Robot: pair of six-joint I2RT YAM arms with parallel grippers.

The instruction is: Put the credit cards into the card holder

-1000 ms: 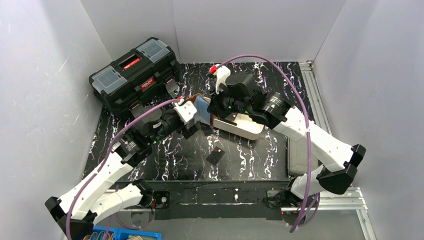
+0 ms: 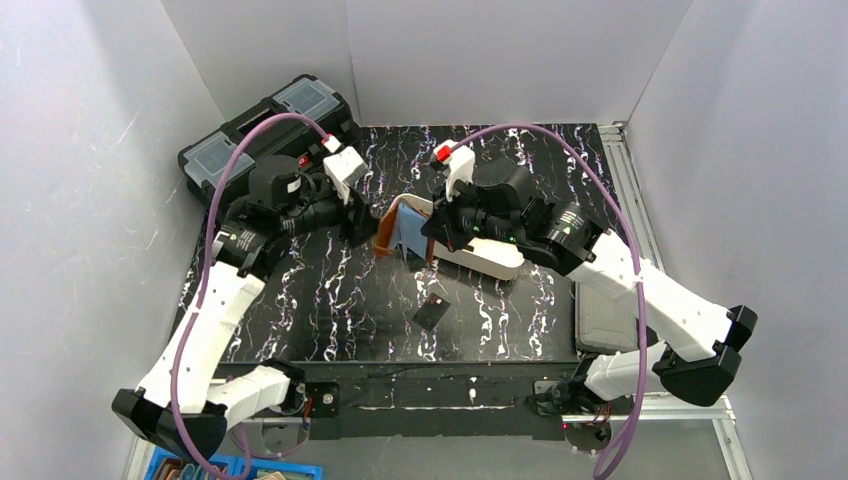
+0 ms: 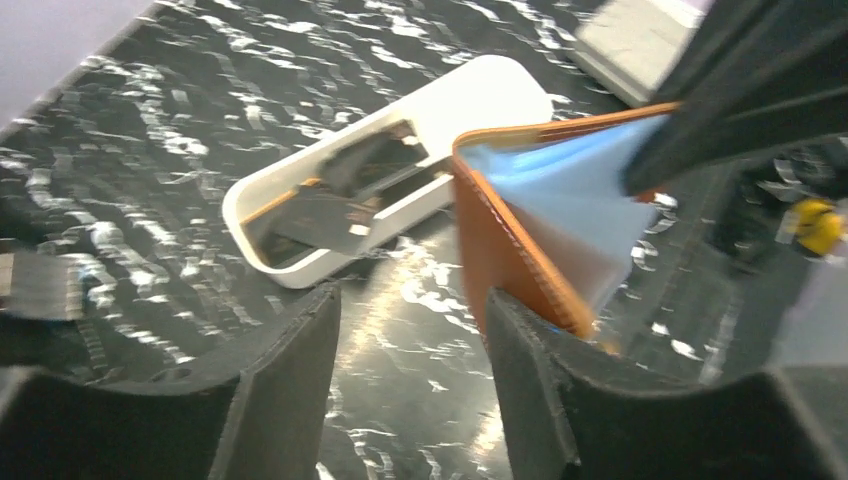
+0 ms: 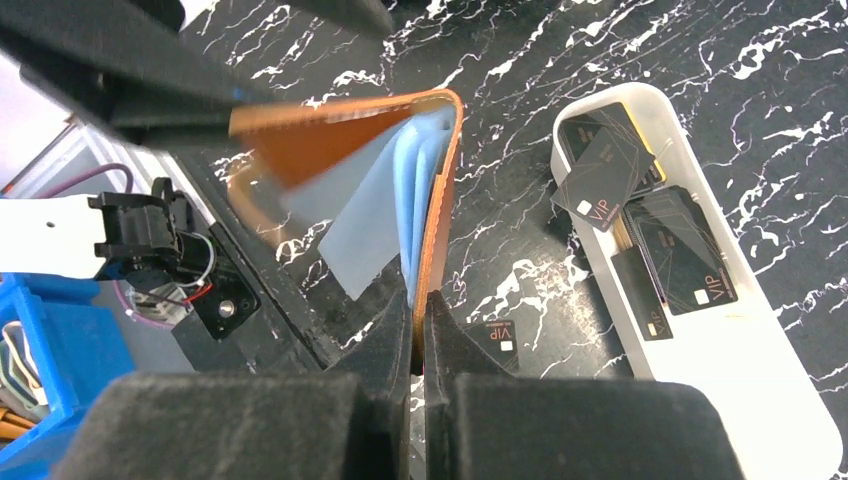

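Observation:
An orange card holder [image 4: 440, 220] with pale blue sleeves hangs in front of my right gripper, which is shut on its edge and holds it upright, fanned open. My left gripper is part open just left of the holder, its fingertips close to the orange cover. Black VIP cards [image 4: 685, 250] lie in a white tray [image 4: 760, 390], one overhanging its rim. Another black card [image 2: 432, 311] lies on the marble table in front of the tray.
A black toolbox [image 2: 250, 130] fills the back left. A grey case [image 2: 605, 318] lies at the right edge. A blue bin [image 4: 30, 330] with small items is below the front edge. The front middle of the table is mostly clear.
My left arm has swung back and up, its gripper now level beside the holder. My right gripper has moved slightly toward the front right with the holder in it.

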